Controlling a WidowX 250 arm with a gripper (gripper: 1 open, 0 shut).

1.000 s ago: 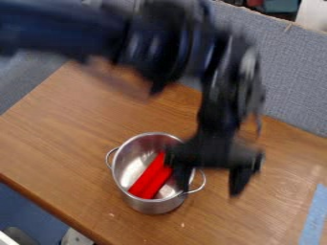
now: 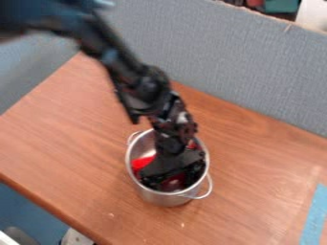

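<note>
A steel pot (image 2: 163, 196) with two wire handles stands on the wooden table. My black gripper (image 2: 173, 173) reaches down from the upper left into the pot, over a red object (image 2: 143, 164) inside it. The dark fingers overlap the pot's interior, and whether anything sits between them is hidden.
The table (image 2: 71, 134) is clear to the left and right of the pot. A padded grey wall (image 2: 224, 62) runs along the back. A light blue strip (image 2: 313, 215) lies at the right edge.
The arm has swung from right of the pot and over it to down inside it. The red object is now largely hidden by the gripper.
</note>
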